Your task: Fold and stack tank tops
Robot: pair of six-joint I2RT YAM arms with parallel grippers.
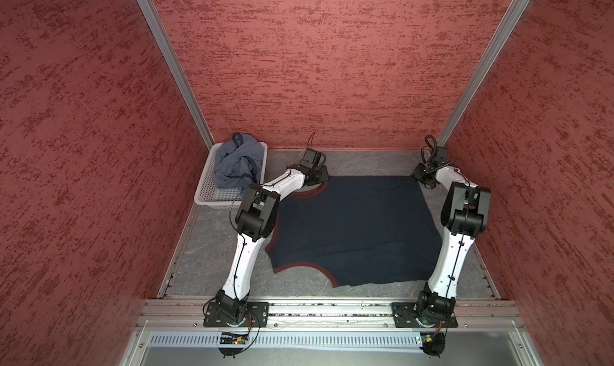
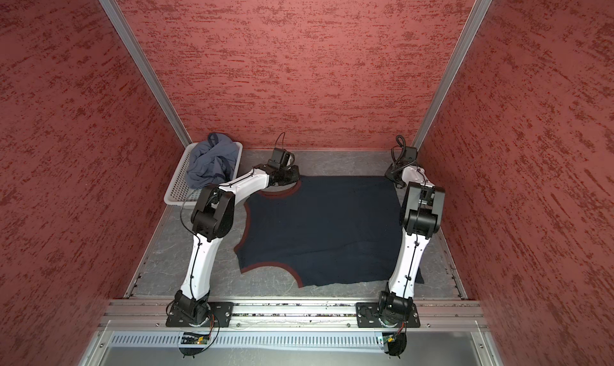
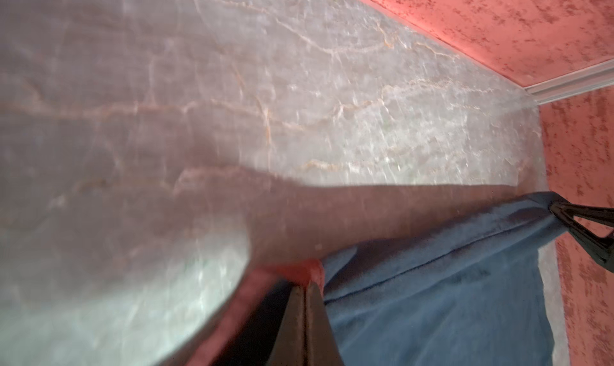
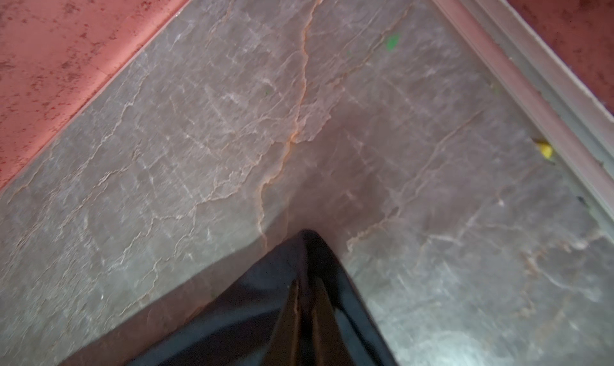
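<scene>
A dark navy tank top (image 1: pixel 358 225) with maroon trim lies spread on the grey table, its armholes and neckline toward the left. My left gripper is shut on its far edge where the maroon armhole trim (image 3: pixel 300 271) ends. At the far right hem corner my right gripper is shut on the dark cloth, a peak of which (image 4: pixel 307 244) pokes out past the fingers. Between both grippers the far edge (image 3: pixel 447 251) runs nearly straight, slightly raised with a shadow below. My arms hide parts of the left and right sides.
A white basket (image 1: pixel 206 196) at the back left holds crumpled grey-blue cloth (image 1: pixel 240 161). Red walls stand close behind the far edge and to the right of my right arm. Bare table (image 1: pixel 211 251) shows on the left.
</scene>
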